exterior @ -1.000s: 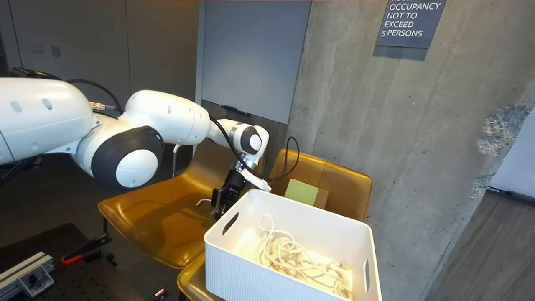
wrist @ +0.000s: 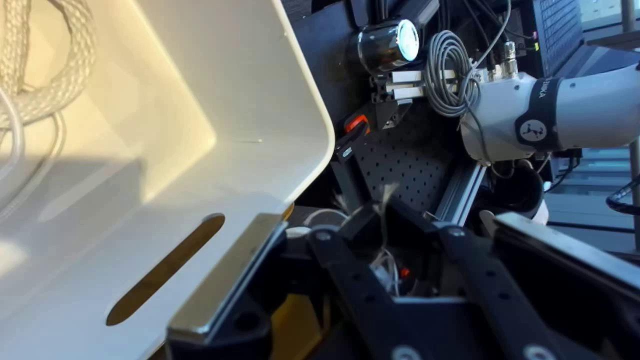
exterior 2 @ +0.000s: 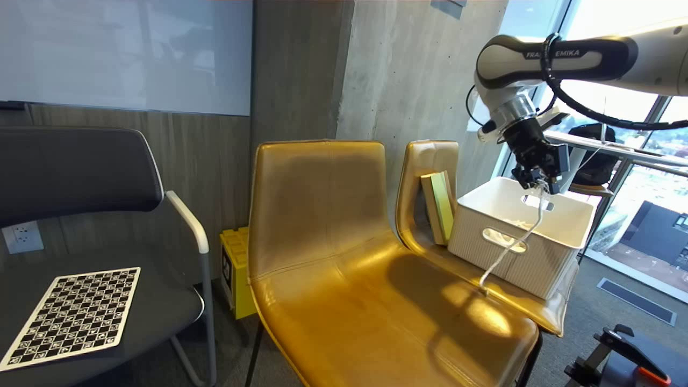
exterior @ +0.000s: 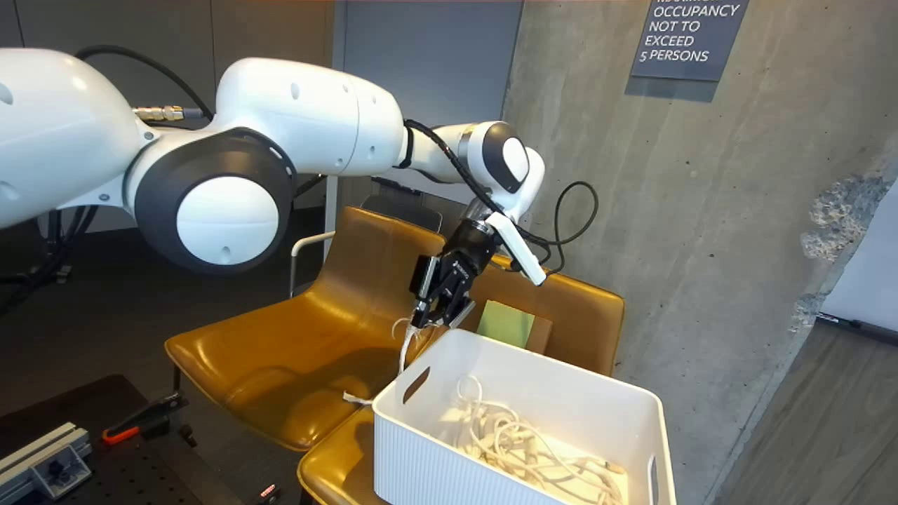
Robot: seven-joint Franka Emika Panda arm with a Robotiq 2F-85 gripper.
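Note:
My gripper is above the near-left rim of a white bin, tilted downward and shut on a white rope. In exterior view 2 the rope hangs from the gripper down past the bin's handle slot, its lower end at the tan chair's seat. Frayed pale strands show between the dark fingers in the wrist view; just how the rope is pinched is hidden. Inside the bin lies a tangle of white and cream ropes.
The bin rests on one tan chair, with a second tan chair beside it. A green-and-brown book leans behind the bin. A dark table with a clamp stands at the front left. Open air lies above the bin.
My arm has risen and moved right, from low beside the bin to above its rim, with the rope trailing. The bin has shifted a little to the right.

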